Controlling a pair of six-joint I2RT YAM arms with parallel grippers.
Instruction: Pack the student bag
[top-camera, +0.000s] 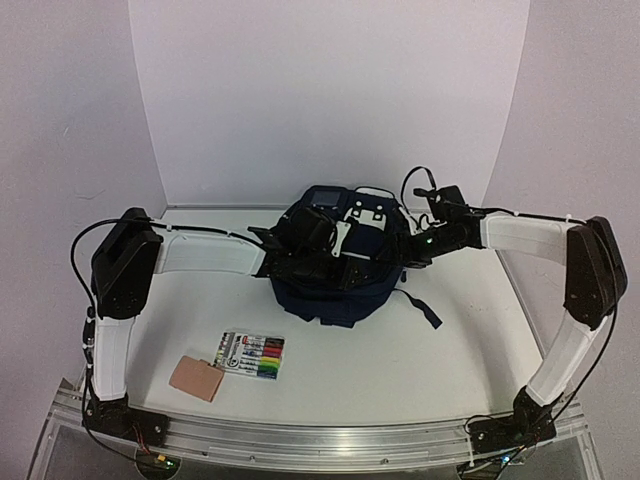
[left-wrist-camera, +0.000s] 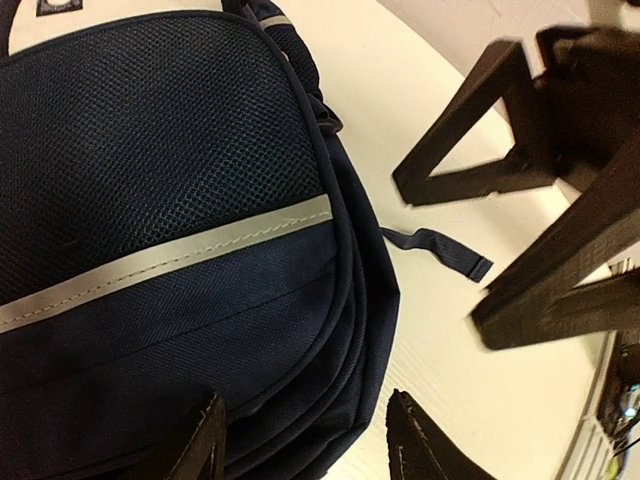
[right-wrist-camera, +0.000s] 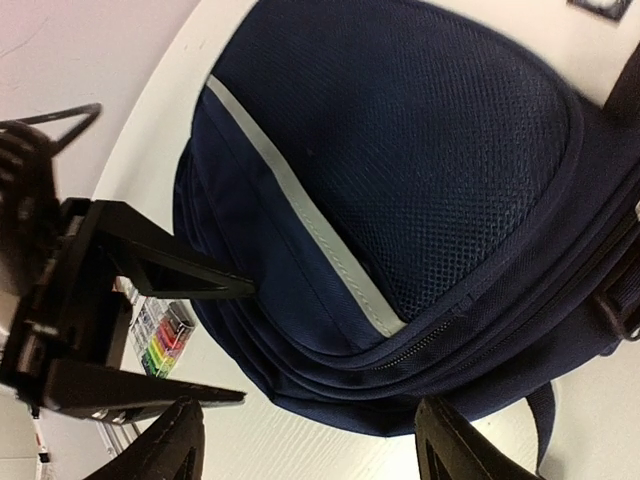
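A navy backpack (top-camera: 335, 302) lies on the white table at the back centre, its mesh panel (left-wrist-camera: 160, 130) and light trim strip (right-wrist-camera: 310, 215) facing up. Over its front half is my left gripper (top-camera: 348, 274), fingers apart; the bag's edge shows between them in the left wrist view. My right gripper (top-camera: 408, 252) is at the bag's right side, also open, with the bag's lower edge beyond its fingertips (right-wrist-camera: 432, 415). Part of a zipper (right-wrist-camera: 420, 345) is visible. In front, left of centre, lie a pack of coloured markers (top-camera: 250, 354) and a pinkish-brown flat case (top-camera: 196, 378).
A loose strap (top-camera: 422, 308) trails from the bag's right side onto the table. Both grippers are close together above the bag, each visible in the other's wrist view. Clear table lies at the front right.
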